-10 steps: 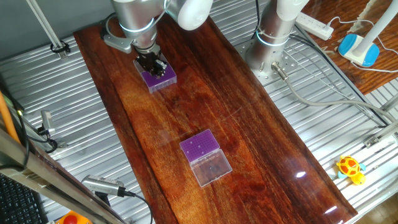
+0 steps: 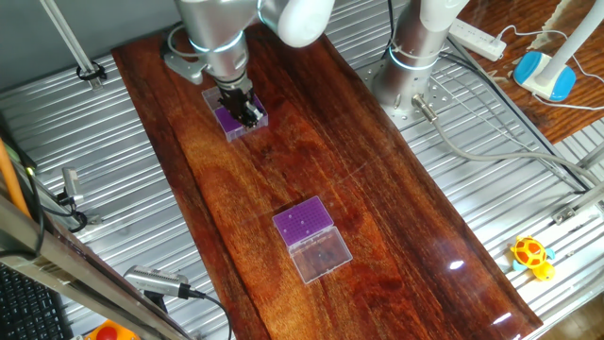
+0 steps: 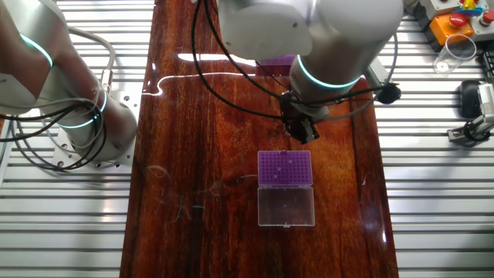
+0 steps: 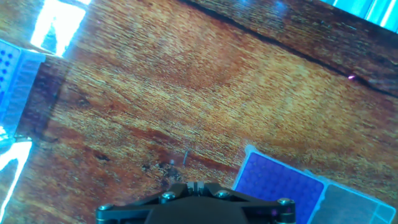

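Note:
In exterior view 1 my gripper (image 2: 251,119) hangs over the front part of the far purple rack box (image 2: 247,128) and hides some of it. A second purple rack (image 2: 302,220) lies nearer on the wooden table, its clear lid (image 2: 321,255) opened flat beside it; a few small pale spots show on this rack. From exterior view 2, the gripper (image 3: 307,137) appears above the far side of that second rack (image 3: 284,167), apart from it. In the wrist view the fingertips of the gripper sit close together at the bottom edge, nothing visible between them.
Bare wooden tabletop (image 2: 222,194) lies between the two boxes. The arm's base (image 2: 406,80) stands on the slatted metal surface beyond the table's right edge. Cables (image 3: 231,99) loop around the wrist.
In exterior view 1 my gripper has shifted slightly right and toward the near side, over the far box's front edge. Both boxes have stayed in place.

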